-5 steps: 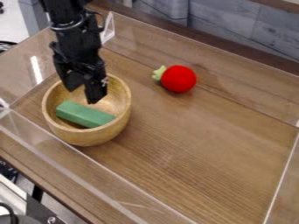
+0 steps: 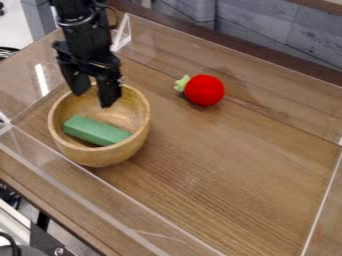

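Observation:
The black gripper (image 2: 86, 82) is at the upper left, open, just above the back part of a round wooden bowl (image 2: 127, 113). A green block (image 2: 95, 130) lies in the front left of the bowl. A red tomato-like object (image 2: 203, 90) with a pale green top rests on the table to the right of the bowl, apart from it.
The wooden table (image 2: 254, 170) is clear to the right and in front. A pale wall or border runs along the back right. Part of a dark object shows at the bottom left edge.
The gripper has shifted slightly up and back, away from the green block. The bowl and red object look nearly unmoved.

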